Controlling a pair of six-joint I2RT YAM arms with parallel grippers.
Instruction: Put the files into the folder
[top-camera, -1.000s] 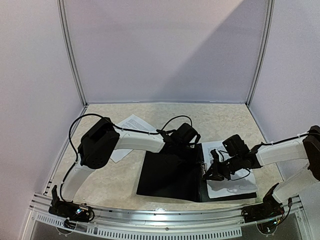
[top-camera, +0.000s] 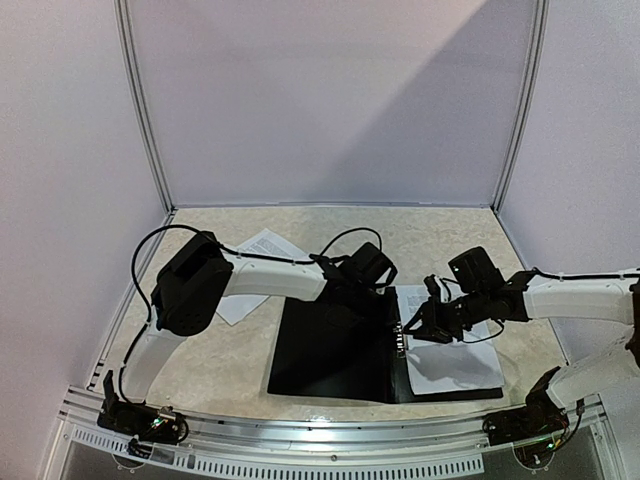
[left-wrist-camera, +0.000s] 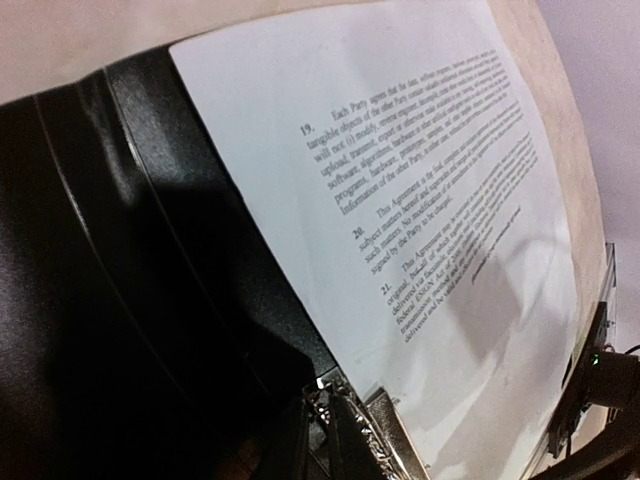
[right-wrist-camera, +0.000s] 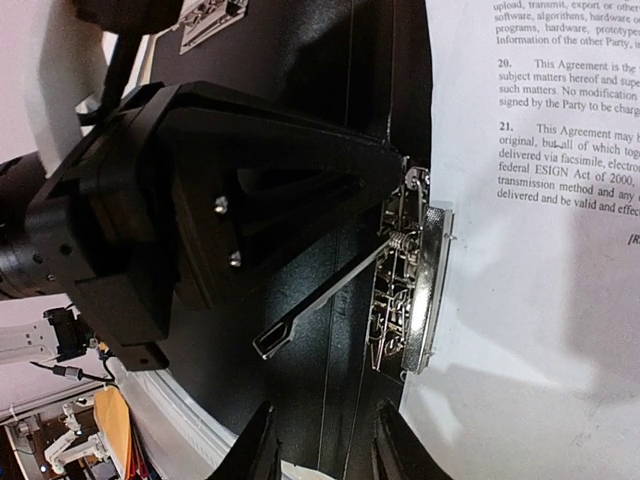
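The black folder (top-camera: 325, 360) lies open on the table, with a printed sheet (top-camera: 450, 365) on its right half, beside the metal clip (right-wrist-camera: 420, 300) at the spine. My left gripper is shut over the top end of that clip; I cannot see anything held between its fingers. My right gripper hangs open above the folder near the clip, with nothing in it. Another printed sheet (top-camera: 250, 310) lies at the back left, partly under the left arm.
Both arms reach in low over the folder. Bare table (top-camera: 440, 235) is free behind it and at the left front. White panels border the table.
The folder with its sheet has shifted slightly left since about a second ago. The right arm has moved up and back; the left arm has shifted slightly.
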